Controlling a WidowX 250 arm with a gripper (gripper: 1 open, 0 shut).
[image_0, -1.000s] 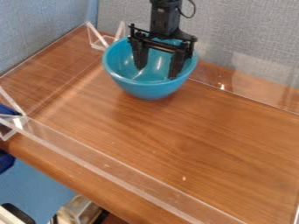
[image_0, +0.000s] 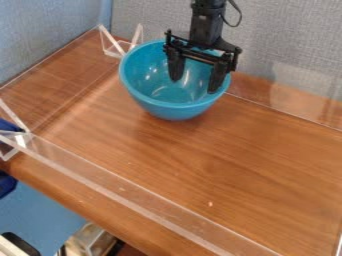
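Note:
A teal plastic bowl (image_0: 160, 100) sits on the wooden table toward the back. My black gripper (image_0: 197, 63) hangs from above over the bowl's back right part, its two dark fingers reaching down inside the rim, apart from each other. I cannot make out anything held between them.
Clear barriers (image_0: 174, 211) run along the table's edges, with white corner brackets at left. The front and right of the wooden surface (image_0: 247, 170) are clear. Blue floor and some objects show past the lower left edge.
My gripper has moved slightly right, toward the bowl's right rim. The bowl sits slightly lower in the view, its front nearer the camera.

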